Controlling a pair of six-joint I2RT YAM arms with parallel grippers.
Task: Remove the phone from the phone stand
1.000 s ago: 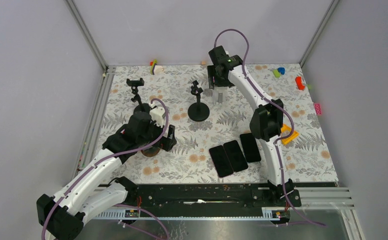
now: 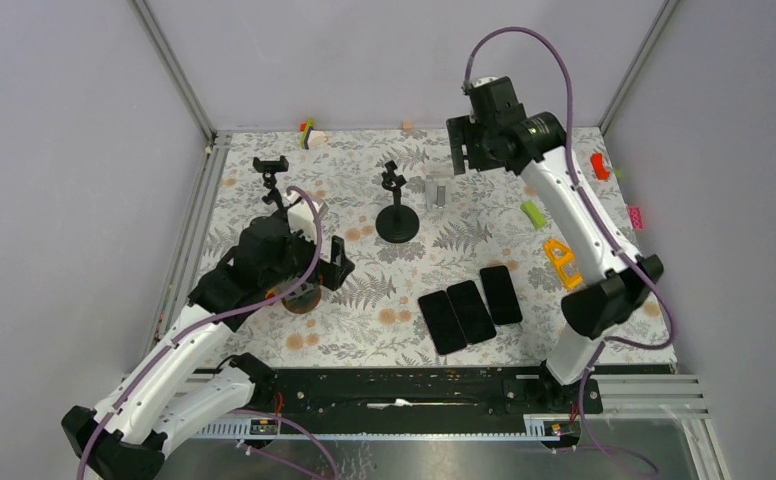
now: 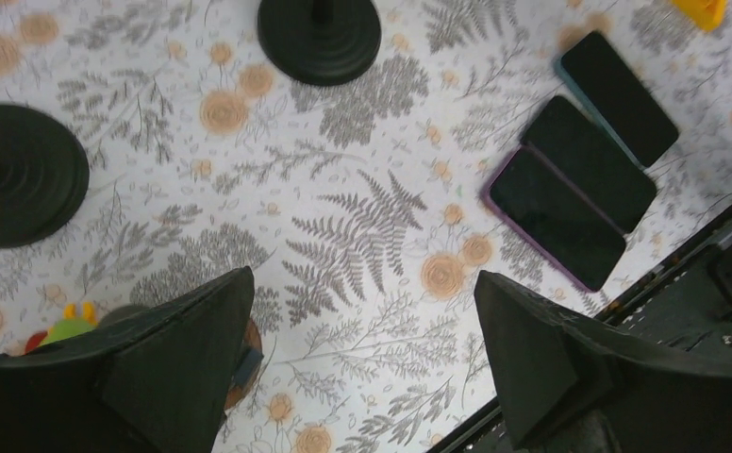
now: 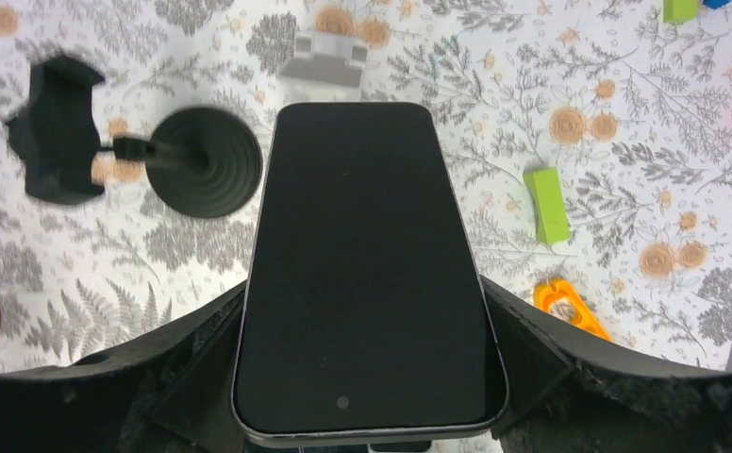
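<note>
A dark phone fills the middle of the right wrist view, and my right gripper is shut on its two long sides. The small pale phone stand is visible beyond the phone's far end, apart from it, with nothing resting in its visible part. From the top view, my right gripper hangs near the back of the table, right of the pale stand. My left gripper stands open over the left side; nothing lies between its fingers.
Two black stands hold no phone. Three phones lie flat at the front. A green block and an orange toy lie at the right. Mid-table is one of the black stands, with the pale stand just right of it.
My right arm has swung rightward and risen, carrying the gripper away from the pale stand. The left arm has shifted only slightly.
</note>
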